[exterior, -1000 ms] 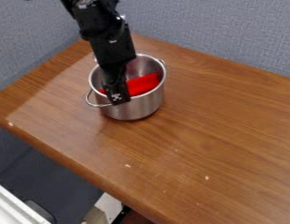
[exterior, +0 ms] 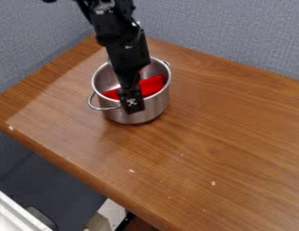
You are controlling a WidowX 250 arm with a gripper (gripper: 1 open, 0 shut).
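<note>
A steel pot (exterior: pixel 152 110) with wire handles stands on the wooden table toward the back left, holding a red object (exterior: pixel 153 85). My black gripper (exterior: pixel 127 96) reaches down from above into the pot, over the red object and partly hiding it. Whether its fingers are open or closed on anything is hard to make out.
The table (exterior: pixel 212 153) is bare to the right and front of the pot. Grey padded walls (exterior: pixel 236 32) line the back and left. A dark floor with white objects (exterior: pixel 16 217) lies below the front left edge.
The gripper has shifted slightly within the pot over the last second, with small changes in its angle. The pot and red object look nearly unmoved.
</note>
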